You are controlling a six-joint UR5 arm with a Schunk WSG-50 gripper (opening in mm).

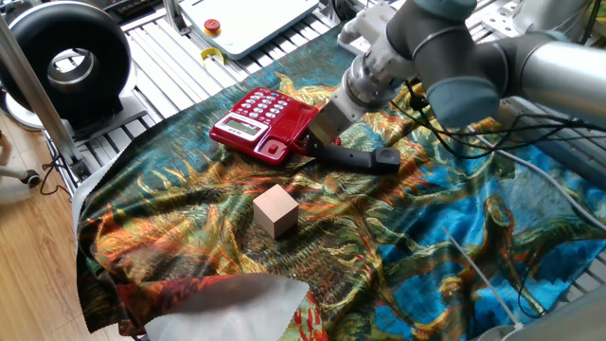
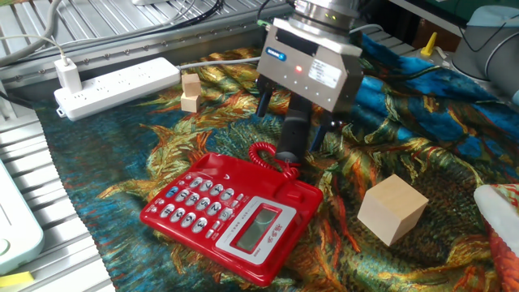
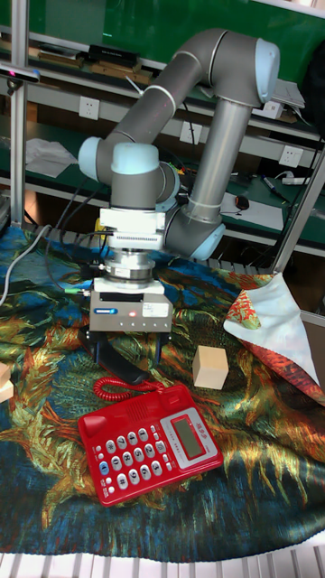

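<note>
A red desk phone [image 2: 235, 215] with grey keys and a small display lies on the patterned cloth. Its black handset [image 1: 355, 159] is off the base, lying on the cloth at the phone's side, joined by a coiled red cord [image 3: 116, 387]. My gripper [image 2: 288, 131] points down over the handset, fingers wide open, one dark finger on each side of it. From the front, the gripper [image 3: 127, 358] also stands apart around the handset, just behind the phone. Whether a finger touches the handset cannot be told.
A wooden cube [image 1: 276, 210] sits on the cloth near the phone. Two small wooden blocks [image 2: 190, 93] and a white power strip [image 2: 117, 88] are beyond the phone. One cloth corner [image 3: 274, 322] is folded over, pale side up. Cables hang by the arm.
</note>
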